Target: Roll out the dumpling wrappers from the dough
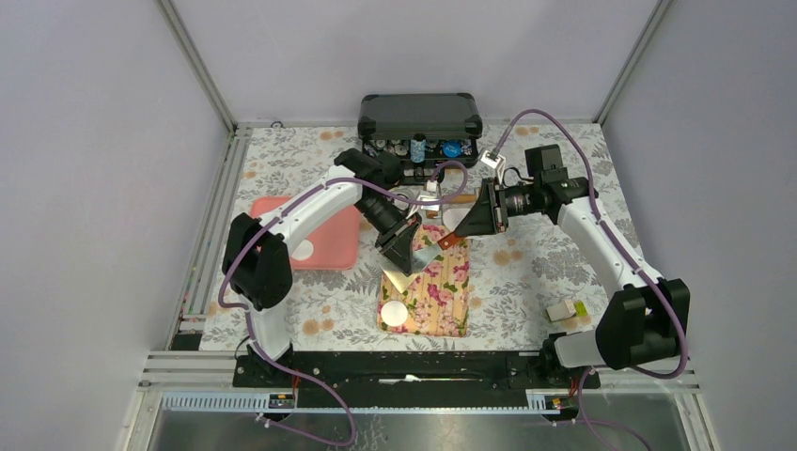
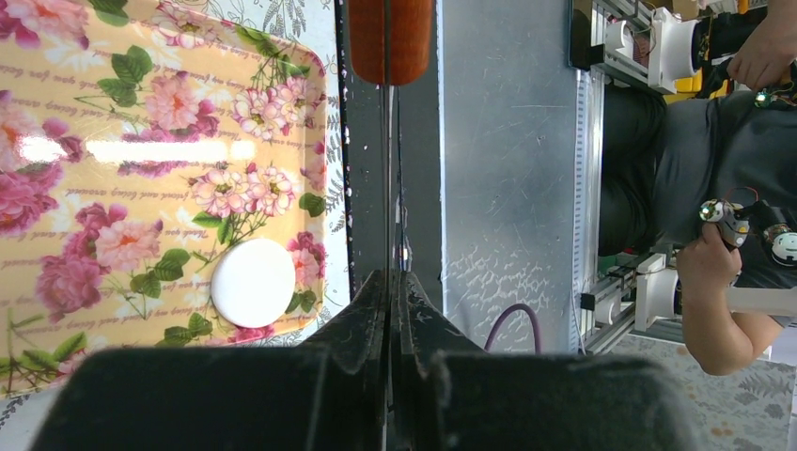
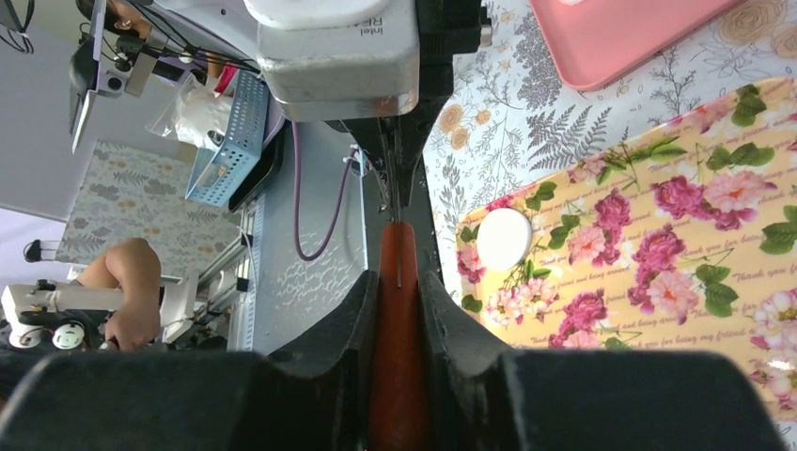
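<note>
A scraper with an orange-brown wooden handle [image 1: 449, 241] and a thin metal blade [image 1: 426, 256] spans both grippers over the floral board [image 1: 442, 305]. My right gripper is shut on the handle. Seen edge-on in the left wrist view, the blade [image 2: 387, 178] runs between the fingers of my left gripper, which is shut on it. A flat white dough disc [image 1: 394, 313] lies at the board's near left corner. Another white disc [image 1: 302, 250] rests in the pink tray [image 1: 329, 235].
Behind the grippers lies a wooden rolling pin [image 1: 461, 198], with a white round item [image 1: 456, 219] partly hidden by the right gripper. An open black case [image 1: 420, 117] stands at the back. Near the right arm sits a small box [image 1: 561, 311]. The table's front right is mostly clear.
</note>
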